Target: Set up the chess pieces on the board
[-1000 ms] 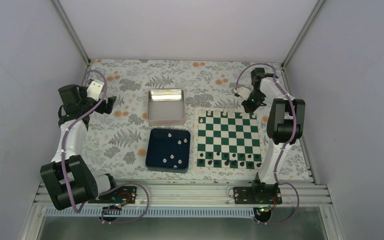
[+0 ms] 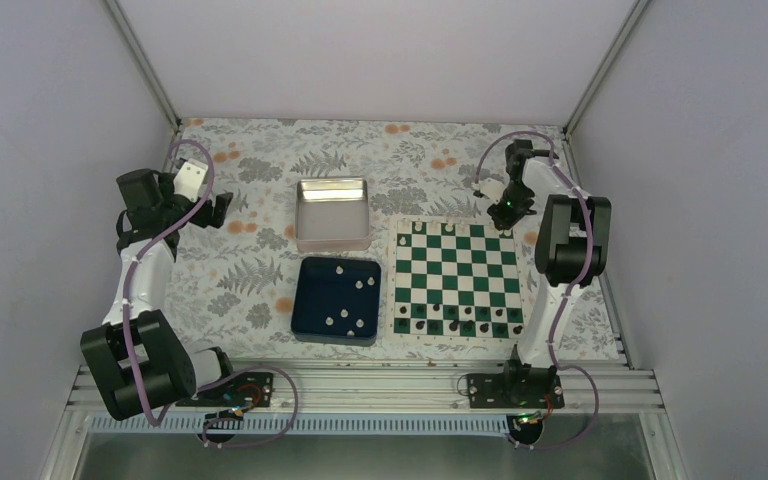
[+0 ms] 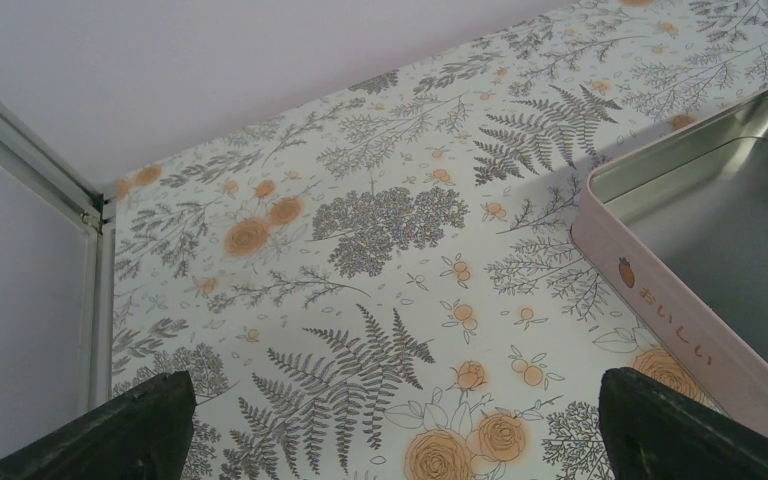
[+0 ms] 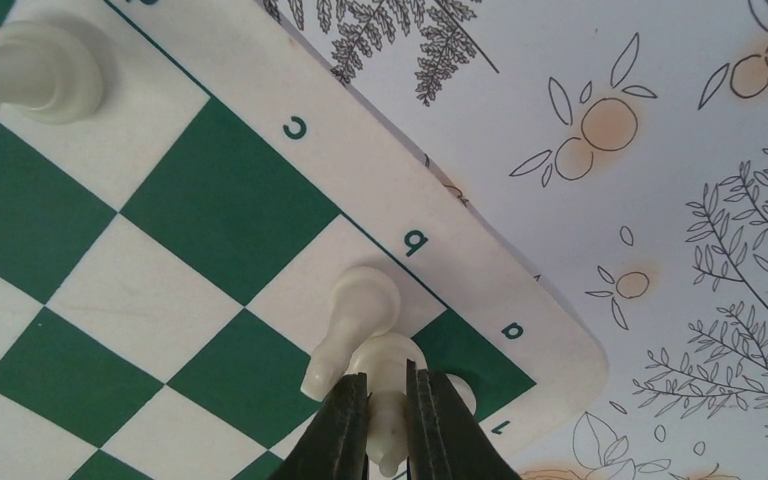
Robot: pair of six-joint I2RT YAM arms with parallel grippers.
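Note:
In the right wrist view, my right gripper is shut on a white chess piece [image 4: 388, 435]. Its round base appears over the corner area of the chessboard [image 4: 245, 228]. Close beside it, a white piece [image 4: 364, 298] occupies the b-file edge square, and another, mostly behind a finger, shows its base [image 4: 460, 393] on the green corner square. Whether the held piece touches the board I cannot tell. Several dark pieces [image 2: 436, 306] line the board's near side. My left gripper [image 2: 224, 209] is open and empty over the tablecloth at the left.
Several white pieces [image 2: 359, 284] are in the dark blue tray [image 2: 295, 300] left of the board. Behind that tray stands an empty pink metal tin [image 2: 334, 244]. The board's middle is clear, as is the patterned cloth [image 2: 245, 250] to the left.
My right gripper has shifted slightly to the right and toward the near side at the board's far right corner. The left arm and the trays have stayed put.

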